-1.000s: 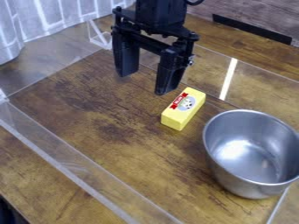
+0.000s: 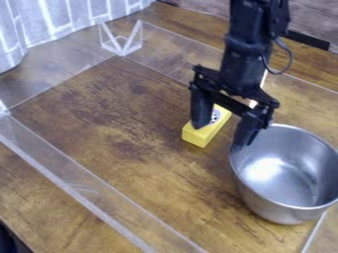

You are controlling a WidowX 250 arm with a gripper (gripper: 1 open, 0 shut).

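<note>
My black gripper (image 2: 224, 117) is open, lowered over a yellow box (image 2: 200, 133) in the middle right of the camera view. One finger hangs at the box's upper left part and the other reaches over the left rim of the steel bowl. The gripper hides much of the box's top.
A large steel bowl (image 2: 283, 180) sits at the right, close beside the box. Clear plastic walls edge the wooden surface (image 2: 113, 124), and a small clear bracket (image 2: 121, 38) stands at the back left. The left and middle of the surface are bare.
The gripper has come down and to the right, from above the bare wood left of the box to over the box and near the bowl. The box and bowl look unmoved.
</note>
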